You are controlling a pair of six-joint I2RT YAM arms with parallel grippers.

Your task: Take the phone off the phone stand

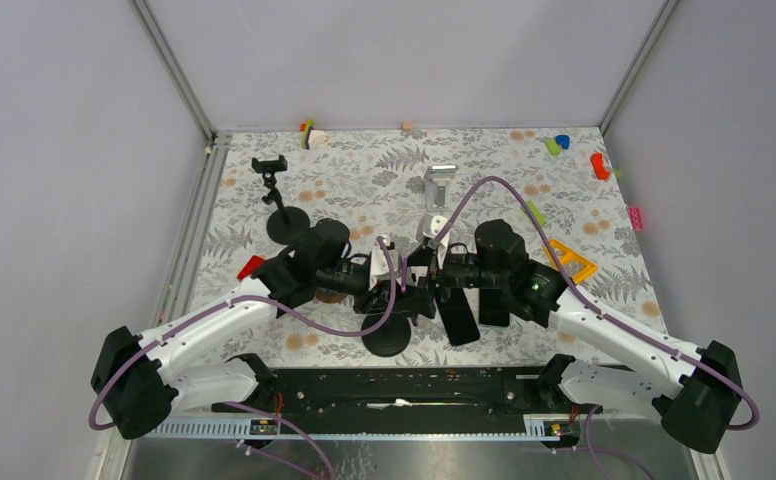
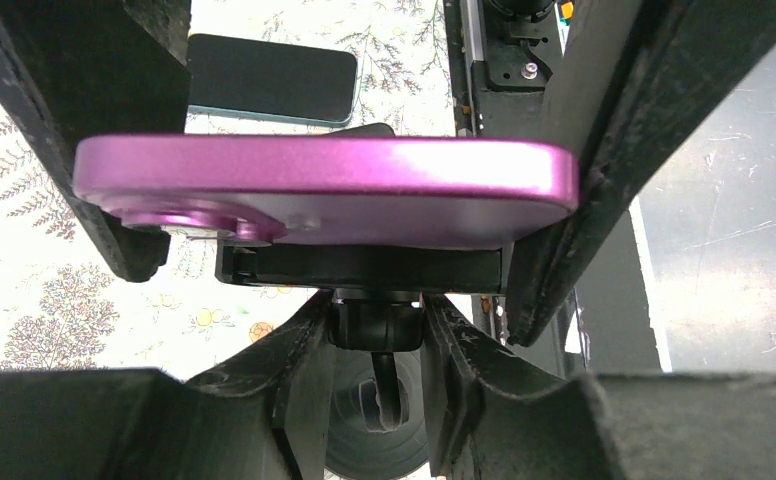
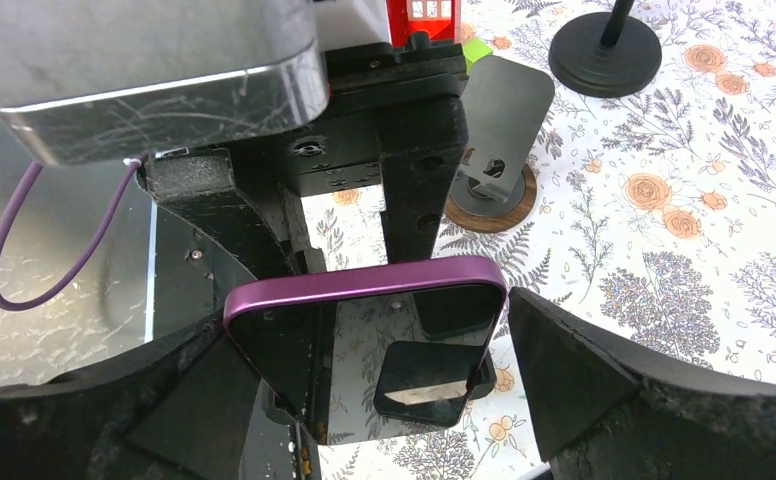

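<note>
A purple phone (image 2: 334, 185) is seen end-on in the left wrist view, its camera bump low at the left. My right gripper is shut on the phone, a finger (image 3: 574, 385) along each long side. My left gripper is shut on the neck of the black phone stand, just below the clamp (image 2: 364, 266). The phone lies right against or close over the clamp; whether they touch, I cannot tell. The stand's round base (image 1: 387, 337) rests on the table, while the grippers hide most of the phone from above.
Two dark phones (image 1: 457, 317) lie on the table under my right arm. Another black stand (image 1: 287, 224) stands at the back left, and a silver stand (image 1: 438, 183) at the back middle. An orange frame (image 1: 572, 261) lies on the right.
</note>
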